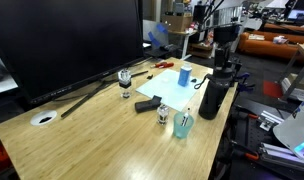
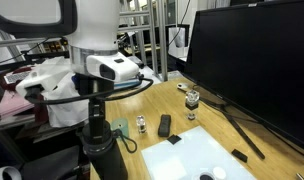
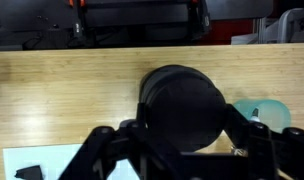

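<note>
A round black disc, looking like a lid (image 3: 184, 110), fills the middle of the wrist view, with dark fingers (image 3: 132, 148) on either side of its lower part. My gripper is shut on it. Behind the disc, a dark rounded edge shows at its upper left. In the first exterior view, my gripper (image 1: 226, 72) is directly over a tall black cylinder (image 1: 214, 100) near the table's right edge. The second exterior view also puts the cylinder (image 2: 105, 158) under the gripper (image 2: 97, 128). Whether the lid and cylinder touch is hard to tell.
Beside the cylinder stands a teal cup (image 1: 183, 124) with something upright in it. A small silver-white bottle (image 1: 163, 115), a black block (image 1: 148, 104), white paper (image 1: 173, 90) and a blue cup (image 1: 185, 75) lie beyond. The table's left half is mostly clear.
</note>
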